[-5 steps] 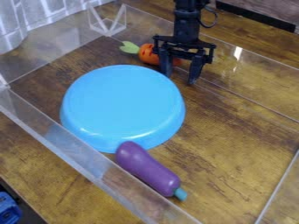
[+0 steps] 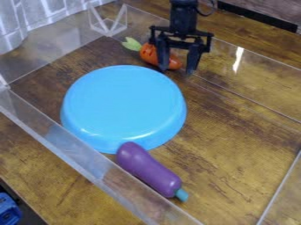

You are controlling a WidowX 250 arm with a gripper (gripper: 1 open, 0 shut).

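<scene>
At the top of the view my black gripper [image 2: 180,53] reaches down over an orange carrot-like toy [image 2: 153,54] with a pale green top, its fingers around it; whether they grip it is unclear. A large light blue disc [image 2: 123,105] lies in the middle left, and a purple eggplant toy [image 2: 148,171] lies below it near the clear front wall.
Clear plastic walls border the wooden surface [image 2: 230,132], which is bare to the right and at the far left. A blue object [image 2: 6,211] sits outside the wall at the lower left corner.
My gripper has shifted slightly left over the orange toy.
</scene>
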